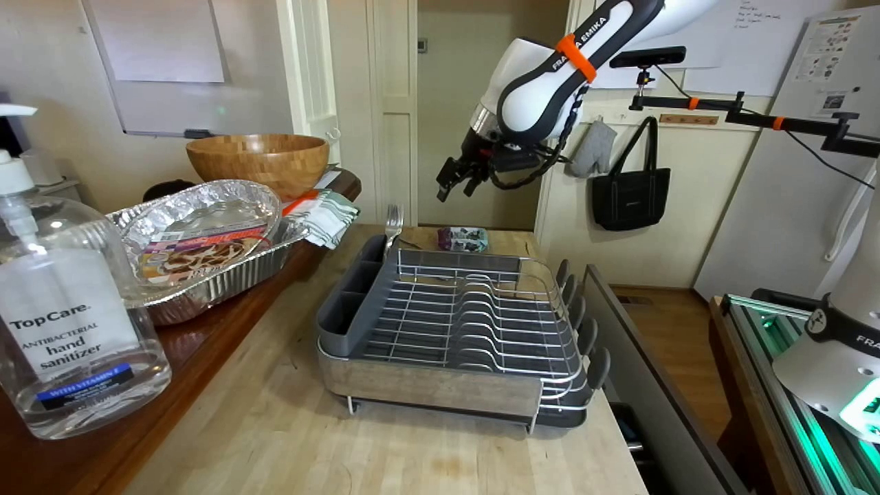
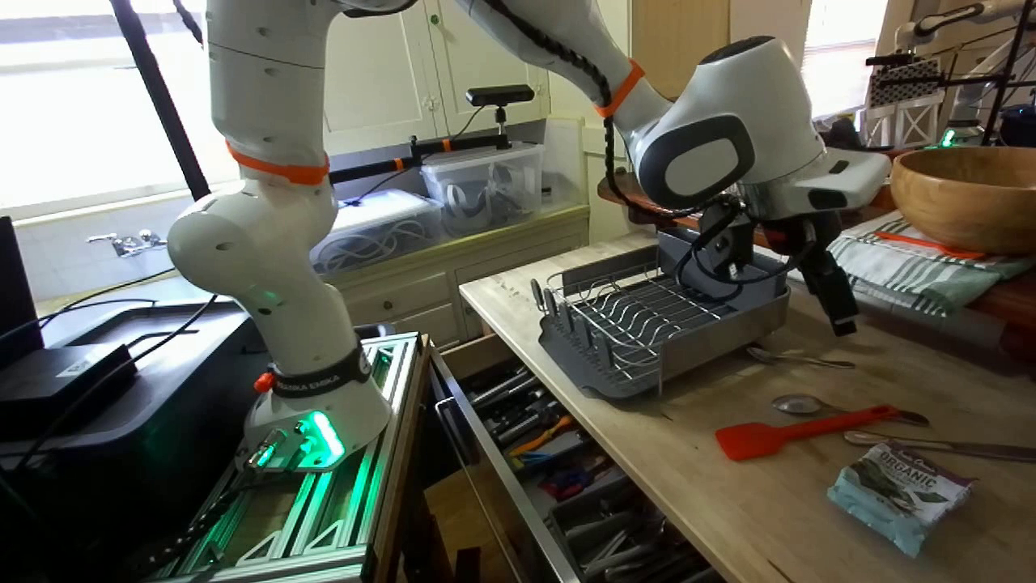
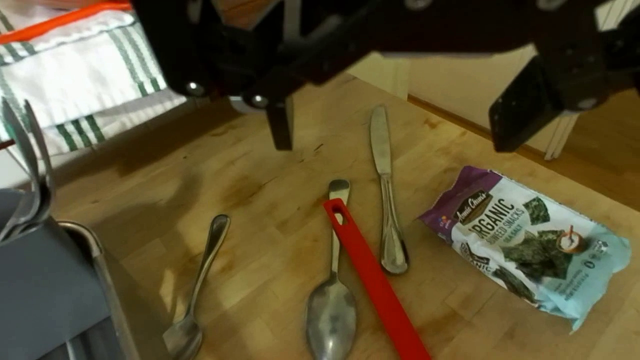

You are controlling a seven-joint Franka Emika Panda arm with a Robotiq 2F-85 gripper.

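Observation:
My gripper hangs open above the far part of the wooden counter, its two black fingertips wide apart and nothing between them. Beneath it in the wrist view lie a butter knife, a spoon and a red spatula whose handle crosses the spoon's handle. Left of these rests another piece of silverware, its lower end cut off by the frame. A seaweed snack packet lies to the right. Forks stand upright in the grey utensil holder of the dish rack.
An open drawer full of utensils borders the counter. Along the other side is a raised ledge with a wooden bowl, a striped towel, foil trays and a sanitizer bottle. Bare counter lies in front of the rack.

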